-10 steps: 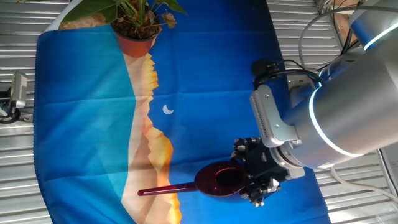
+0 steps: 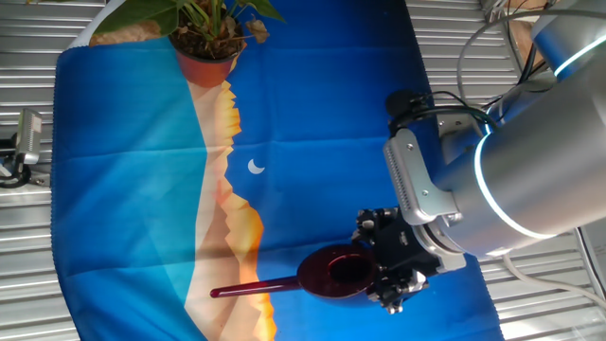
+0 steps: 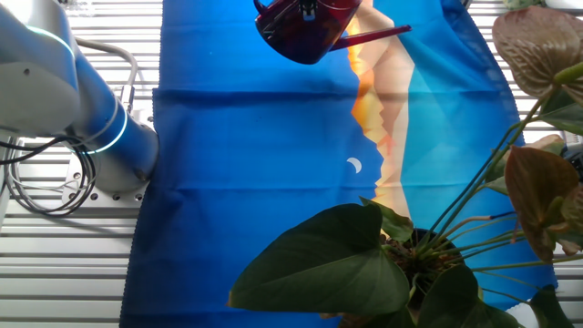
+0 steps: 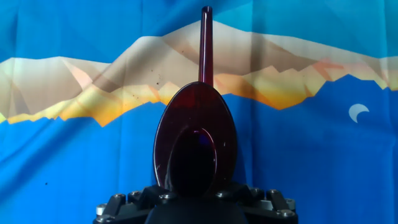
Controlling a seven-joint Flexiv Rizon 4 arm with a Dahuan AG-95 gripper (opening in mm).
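Observation:
A dark red, glossy watering can [image 2: 320, 269] with a long straight spout is at the lower middle of exterior view 1. My gripper [image 2: 390, 263] is at its rear, on the side opposite the spout, and appears shut on it. The wrist view has the can [image 4: 196, 109] straight ahead, spout pointing away; its body hides the grip itself. Exterior view 2 cuts off the can [image 3: 305, 32] at the top edge. It seems to hang above the cloth, though its height is hard to judge.
A potted plant [image 2: 205, 68] stands at the cloth's far end, its broad leaves [image 3: 319, 264] filling the lower right of exterior view 2. The blue printed cloth [image 2: 322, 114] between plant and can is clear. A small device [image 2: 28, 137] sits beyond the cloth's left edge.
Barely anything differs. The arm and the can have shifted by a very small amount, with the can still at the gripper and the plant in the same place.

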